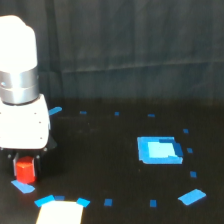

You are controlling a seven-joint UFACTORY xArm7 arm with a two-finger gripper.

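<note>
My gripper (25, 163) is at the far left of the camera view, pointing down from the white arm. Its dark fingers lie on either side of a small red block (25, 171) and appear shut on it. The block's upper part is hidden by the gripper. Whether its underside touches the black table cannot be made out.
A blue square frame with a pale centre (160, 150) lies on the right of the table. Several blue tape marks are scattered about, one of them a strip (191, 197) at lower right. A cream-coloured square (60, 212) is at the bottom edge. The table's middle is clear.
</note>
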